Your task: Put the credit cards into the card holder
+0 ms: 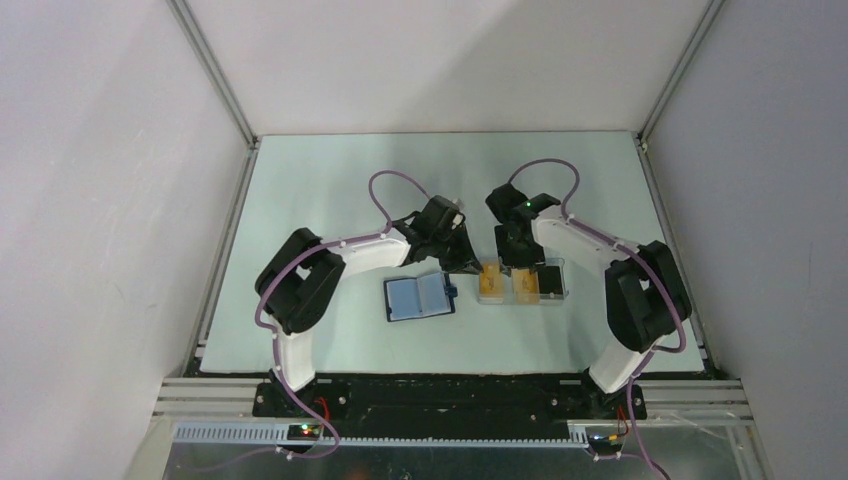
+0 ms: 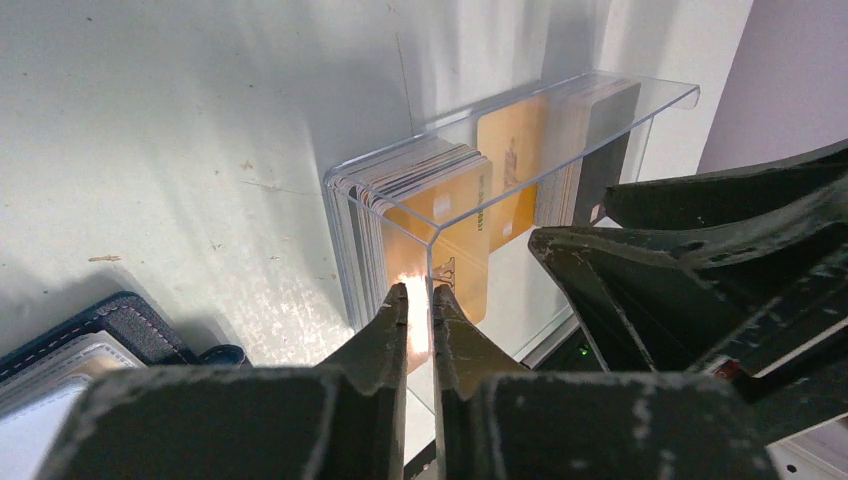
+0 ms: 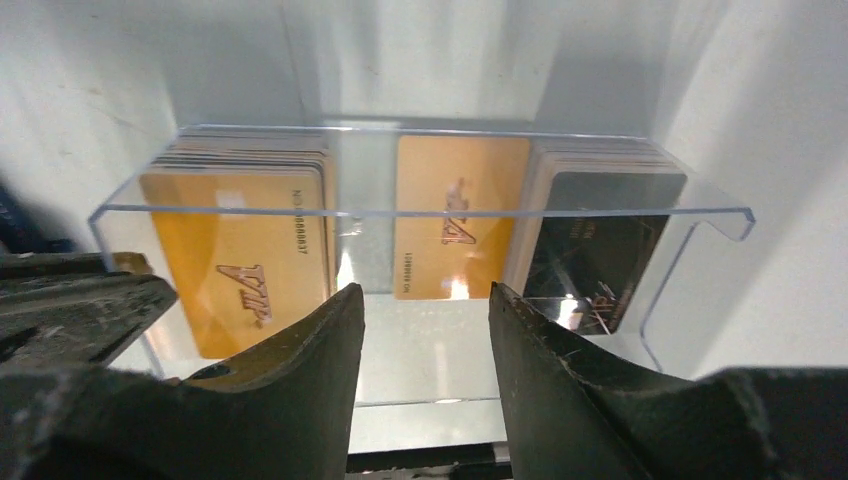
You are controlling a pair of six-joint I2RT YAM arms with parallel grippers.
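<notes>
A clear acrylic case (image 1: 521,300) holds stacks of gold cards (image 3: 233,260), another gold card (image 3: 462,250) and a dark card (image 3: 590,260). My left gripper is shut at the case's left end, seemingly on its clear wall. My right gripper stands open over the case, its fingers framing the middle gold card, with nothing clearly between them. The dark blue card holder (image 1: 418,296) lies open to the left of the case, with pale sleeves.
The two grippers are close together over the case. The white table (image 1: 320,170) is clear behind the arms and in front of the case and holder.
</notes>
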